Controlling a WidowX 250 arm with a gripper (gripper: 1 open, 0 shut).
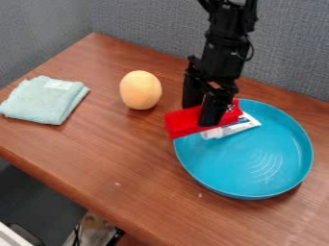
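Note:
My black gripper is shut on a red object at the upper left rim of a blue plate. A white tube with blue markings lies on the plate just beside and under the red object. Whether the red object rests on the plate or hangs just over it I cannot tell.
An egg-shaped beige object stands left of the gripper, and a folded pale green cloth lies at the left on the wooden table. The front left of the table is clear. A grey wall is behind.

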